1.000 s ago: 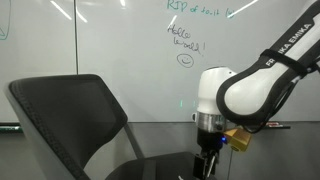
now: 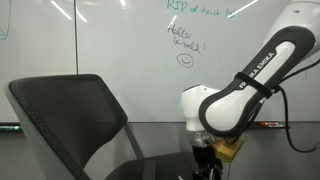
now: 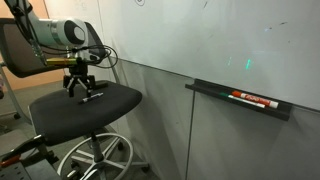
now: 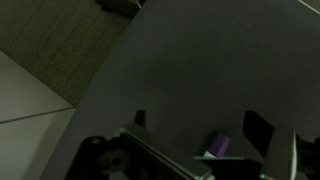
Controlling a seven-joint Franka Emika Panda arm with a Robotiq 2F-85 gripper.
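A marker (image 4: 217,146) with a purple end and a pale body lies on the dark chair seat (image 4: 190,70) in the wrist view. My gripper is open over the seat, its two dark fingertips well apart and the marker showing in the gap. Exterior view 2 has the gripper (image 3: 78,88) low over the chair seat (image 3: 110,105), with a small light marker (image 3: 95,97) close beside the fingers. In exterior view 1 the gripper (image 2: 208,170) is at the bottom edge, partly hidden; whether the fingers touch the seat cannot be told.
The chair's backrest (image 2: 70,120) rises left of the arm. Behind stands a whiteboard (image 2: 130,60) with writing. Its tray (image 3: 240,100) holds a red marker (image 3: 255,98) and a green one. Carpet (image 4: 60,40) shows beyond the seat edge.
The arm has come down closer to the seat over the last second, and the hand has tilted and shifted slightly left in exterior view 1. The chair has not moved.
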